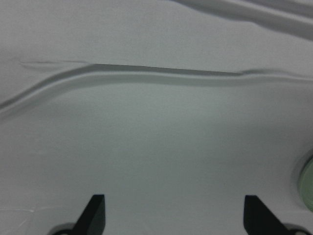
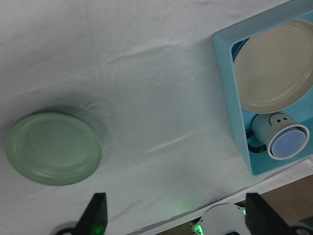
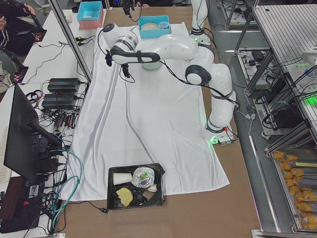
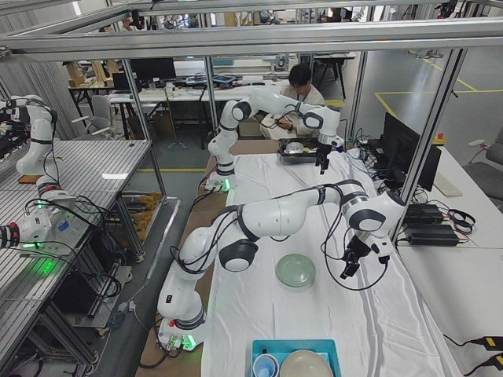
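A green plate (image 2: pixel 53 147) lies on the white cloth (image 2: pixel 146 88), also at the middle in the camera right view (image 4: pixel 295 270). To its right is a light blue bin (image 2: pixel 226 83) holding a beige plate (image 2: pixel 274 63) and a white smiley mug (image 2: pixel 269 125) with a blue cup (image 2: pixel 288 142) in it. My right gripper hangs open above the cloth near the green plate, nothing between its fingers. My left gripper is open over bare cloth, with the green plate's edge (image 1: pixel 307 183) at the right of its view.
A black tray (image 3: pixel 119 198) with a white roll, a foil-covered item and a yellow piece sits at the near end in the camera left view. A monitor and cables line the side table. Much of the cloth is clear.
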